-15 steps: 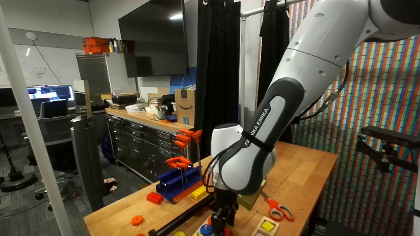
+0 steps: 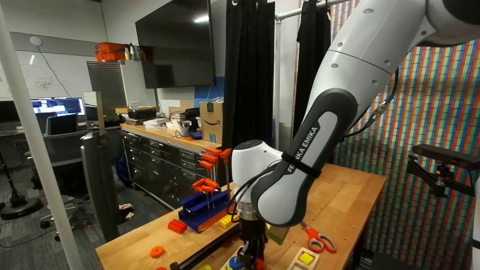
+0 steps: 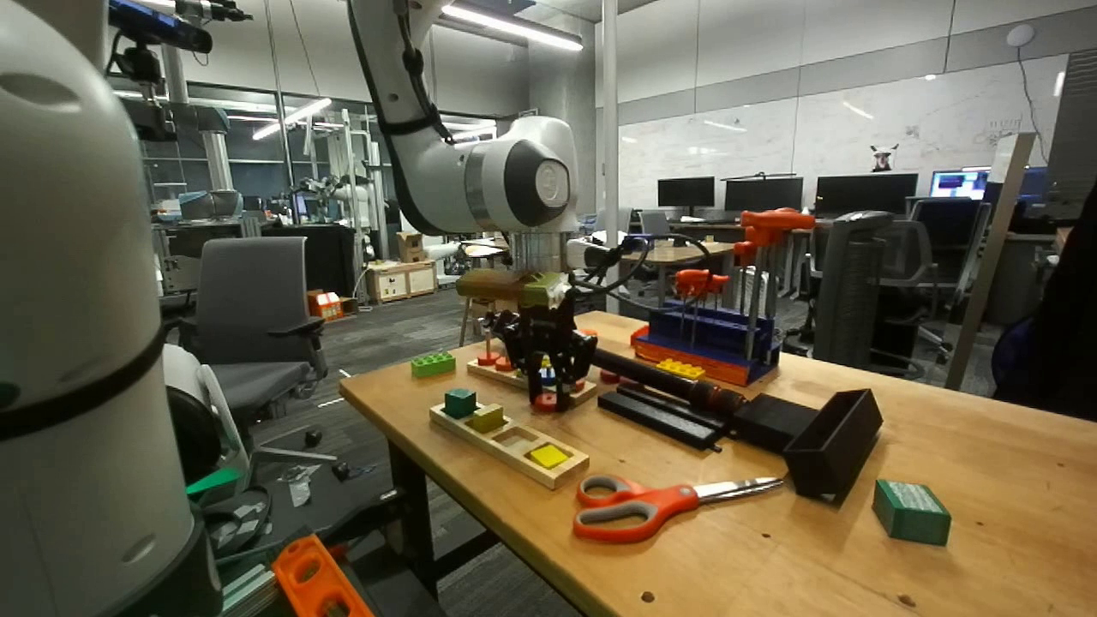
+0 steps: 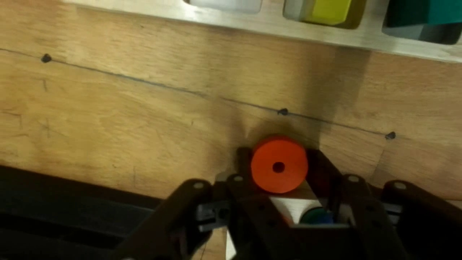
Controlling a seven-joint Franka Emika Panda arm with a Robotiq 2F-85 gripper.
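An orange-red disc [image 4: 279, 171] with a small centre hole sits between the fingertips of my gripper in the wrist view. One finger stands on each side of it, very close to its edge; whether both press on it I cannot tell. Exterior view 2 has the gripper [image 3: 549, 395] pointing down, with the disc low between its fingertips near the table. Just behind is a wooden peg board [image 3: 479, 368] with red pieces and a blue one, partly hidden by the gripper.
A wooden shape tray [image 3: 506, 449] holds green and yellow blocks. Orange scissors [image 3: 658, 506], a black bin [image 3: 838, 447], a green block [image 3: 911, 511] and a blue tool rack [image 3: 710, 334] stand around. A black bar [image 3: 658, 374] lies close beside the gripper. Bare wood surrounds the scissors.
In exterior view 1 the wrist and gripper have shifted slightly left and the forearm has tilted a little. The table objects look unmoved.
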